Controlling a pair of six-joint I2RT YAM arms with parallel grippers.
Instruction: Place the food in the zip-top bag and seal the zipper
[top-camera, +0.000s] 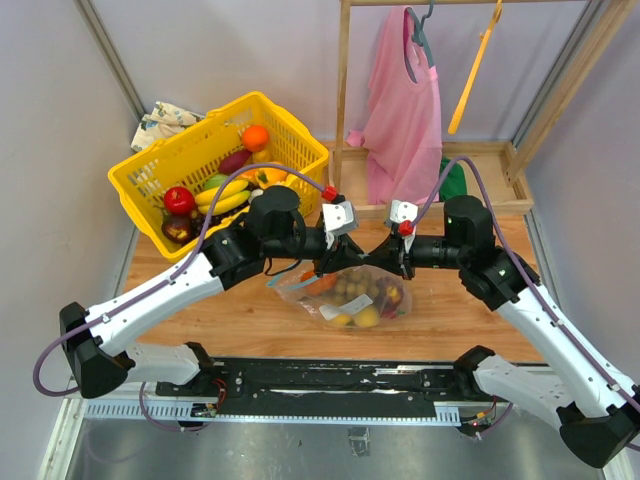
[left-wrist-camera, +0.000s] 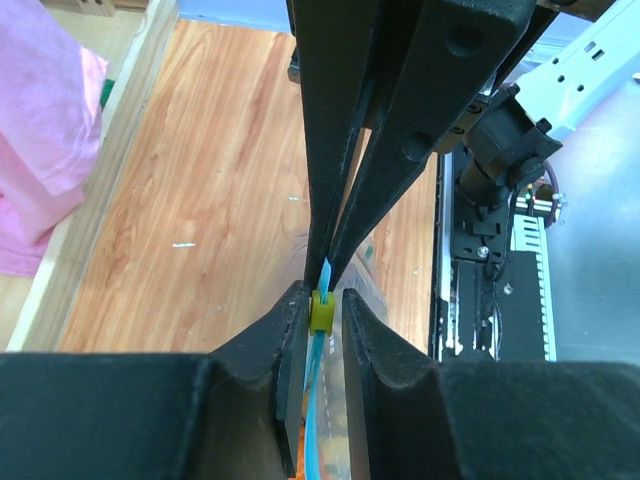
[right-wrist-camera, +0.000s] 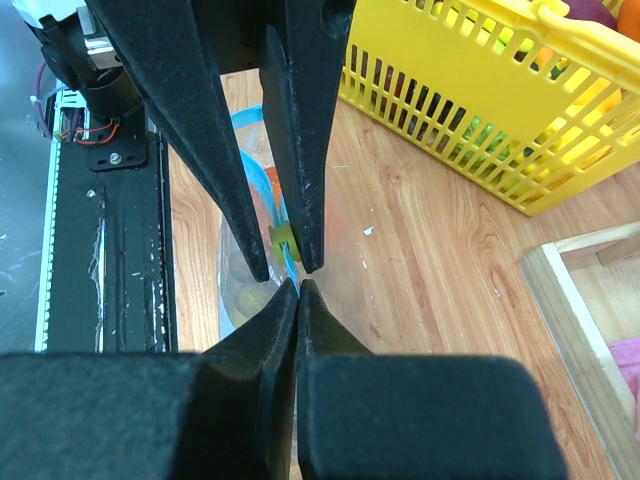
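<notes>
A clear zip bag (top-camera: 340, 292) with several pieces of food in it lies on the table below both grippers. Its blue zip strip (left-wrist-camera: 313, 420) runs through the left gripper, whose fingers are shut on a yellow-green zip slider (left-wrist-camera: 321, 315). Facing it, the right gripper is shut with the thin blue strip at its tips, just beyond the slider. The two grippers nearly touch over the bag's upper edge. In the top view, the slider and the strip between the tips are hidden by the arms.
At the back left stands a yellow basket (top-camera: 262, 107) of fruit and vegetables. A wooden rack (top-camera: 343, 100) at the back holds a pink garment (top-camera: 405, 130) and a yellow hanger (top-camera: 476, 70). Bare table shows in front of the bag and to its right.
</notes>
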